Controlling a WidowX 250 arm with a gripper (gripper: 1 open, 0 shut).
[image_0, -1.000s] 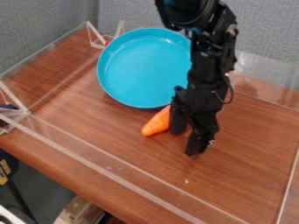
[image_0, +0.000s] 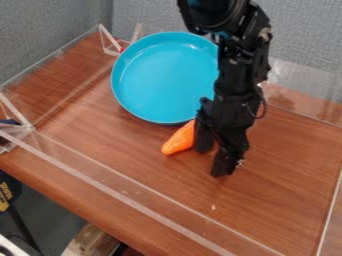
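Note:
An orange carrot (image_0: 178, 141) lies on the wooden table (image_0: 134, 180), its right part hidden behind the black gripper (image_0: 215, 155). The gripper is low over the table right beside the carrot, its fingers pointing down. Whether it touches the carrot or how far its fingers are apart is hard to tell. Behind the carrot sits a blue plate (image_0: 154, 75).
Clear plastic edging runs along the table's sides. Bare wood is free at the front and right. A grey wall stands at the back, and assorted objects lie off the table at the lower left.

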